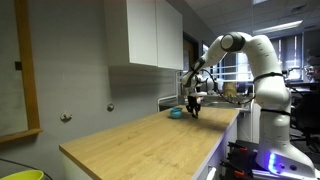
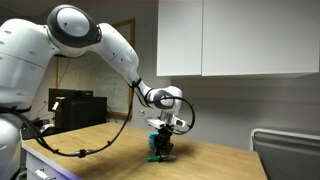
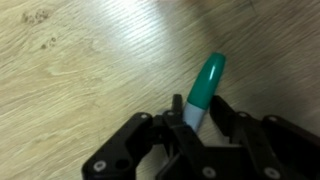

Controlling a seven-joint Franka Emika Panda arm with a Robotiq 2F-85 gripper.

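Note:
A marker with a green cap (image 3: 207,80) and a pale body lies on the wooden table. In the wrist view its body runs down between the two dark fingers of my gripper. The fingertips stand close on both sides of it, and whether they press on it is not clear. Exterior view 2 shows my gripper (image 2: 160,154) low at the tabletop, with a bit of green (image 2: 153,158) beneath it. From exterior view 1 the gripper (image 1: 194,110) is small, and the marker is hard to make out.
A blue bowl (image 1: 175,112) stands on the table beside the gripper; in exterior view 2 the arm partly covers it. The long wooden tabletop (image 1: 130,145) is otherwise clear toward the near end. White cabinets (image 1: 145,35) hang above its wall side.

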